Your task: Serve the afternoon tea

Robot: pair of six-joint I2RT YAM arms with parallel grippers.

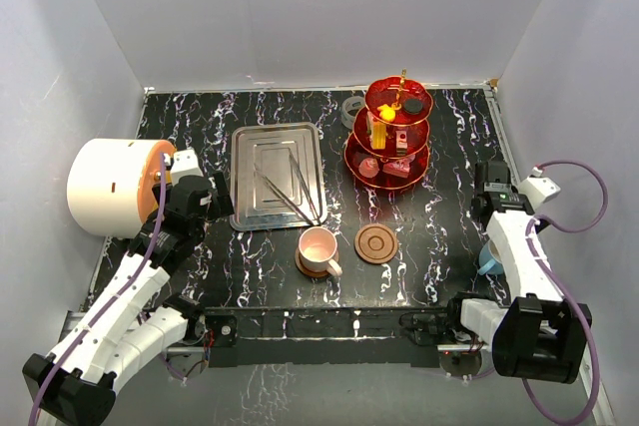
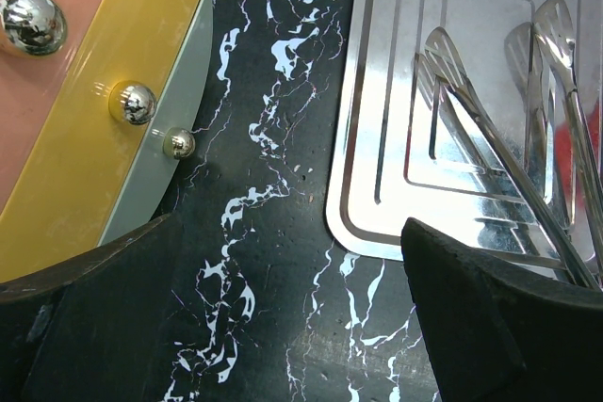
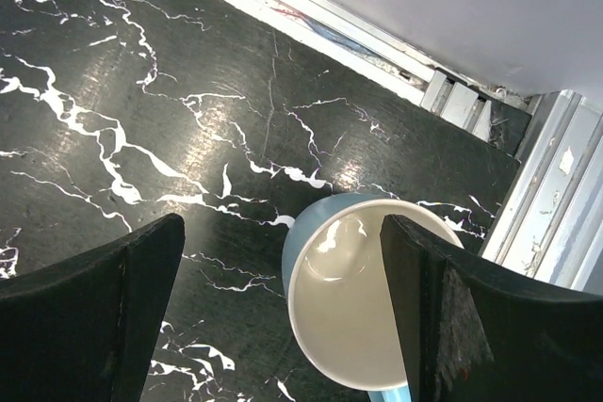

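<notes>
A blue cup (image 3: pixel 316 223) with a pale inside stands at the right edge of the table, partly under my right arm in the top view. My right gripper is open above it, the cup's mouth lying mostly toward the right finger and nothing held. A pink cup (image 1: pixel 319 245) rests on a brown coaster at the front middle, and an empty brown coaster (image 1: pixel 376 243) lies to its right. On the left, my open, empty gripper hangs between the round-fronted cabinet (image 2: pixel 85 129) and the metal tray (image 2: pixel 341 167), where tongs (image 2: pixel 504 152) lie.
At the back right of centre stands a red three-tier stand (image 1: pixel 389 179) with several small treats. A grey ring (image 1: pixel 351 110) sits beside it. Metal rails (image 3: pixel 546 204) border the table close to the blue cup. Bare table lies between the stand and the right arm.
</notes>
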